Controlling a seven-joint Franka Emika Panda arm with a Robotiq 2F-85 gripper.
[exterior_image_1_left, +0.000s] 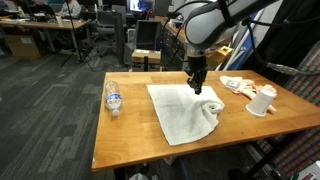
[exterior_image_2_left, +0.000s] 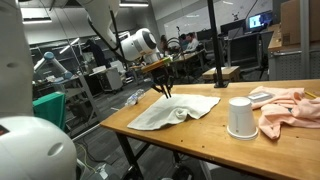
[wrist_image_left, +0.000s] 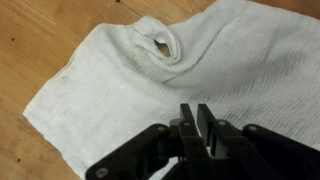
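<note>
A white towel lies on the wooden table, mostly flat, with its near right part bunched into a raised fold. The wrist view has the cloth filling most of the picture, with a loop-like curl at its upper edge. My gripper hangs over the towel, apart from the bunched part in exterior view 1. In the wrist view its fingertips stand close together, leaving a narrow gap. The cloth shows behind them, and I cannot make out anything held between them.
A clear bottle lies on its side at the left of the table. To the right are a white cup-like container and a pink cloth, with a paler cloth behind. Bare wood is free left of the towel.
</note>
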